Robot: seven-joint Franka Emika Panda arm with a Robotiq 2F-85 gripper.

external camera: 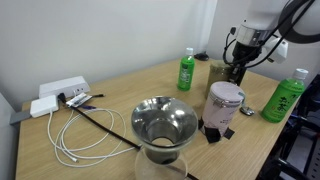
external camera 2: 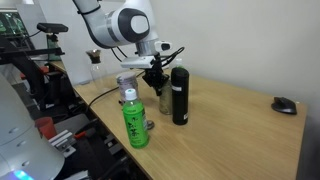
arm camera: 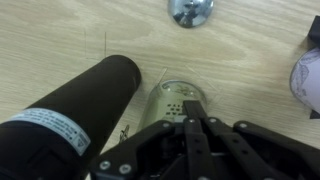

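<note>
My gripper (external camera 2: pixel 158 88) is shut, and no object shows between its fingers. It points down at a gold-brown cylindrical container (external camera: pixel 219 72), which stands upright on the table. From the wrist, the gripper overlaps the container (arm camera: pixel 168 101), whose round, speckled, pale inside shows past the fingertips. Whether the fingers touch the container is hard to tell. Close beside it stands a black bottle (arm camera: pixel 75 115) with a white label band; this bottle (external camera 2: pixel 180 95) is upright.
Green bottles (external camera: pixel 186 69) (external camera: pixel 285 96) stand on either side. A pinkish-white canister (external camera: pixel 222 106) and a large silver pot (external camera: pixel 164 128) are nearer exterior camera 1. A small silver dome (arm camera: pixel 190 10) lies nearby. White cables (external camera: pixel 75 135) cross the left side; the table's far right (external camera 2: pixel 245 120) has a green bottle on it.
</note>
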